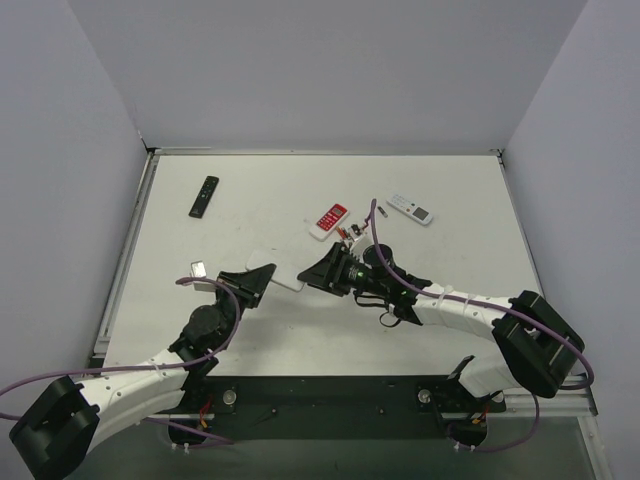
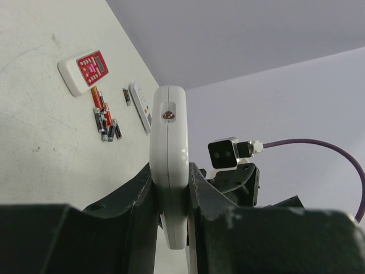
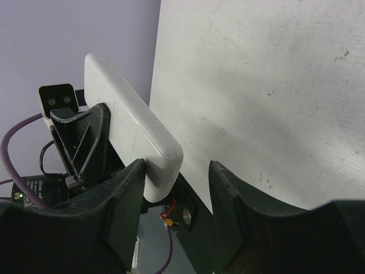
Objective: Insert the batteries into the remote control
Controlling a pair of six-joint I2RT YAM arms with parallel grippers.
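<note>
A plain white remote control [image 1: 288,272] is held up over the table between the two arms. My left gripper is shut on it, a finger against each side, and the remote's end with a small dark red lens faces the left wrist camera. My right gripper stands part open around the far end. One of its fingers [image 3: 134,177] touches the remote's corner, while clear space shows beside the other. Several small batteries [image 2: 105,117] lie loose on the table beyond the grippers. The battery compartment cannot be made out.
A white device with a red keypad [image 1: 329,221] lies beside the batteries. Farther right is a white remote with grey keys [image 1: 410,208], and a black remote [image 1: 204,197] is at the back left. The table's middle back is free.
</note>
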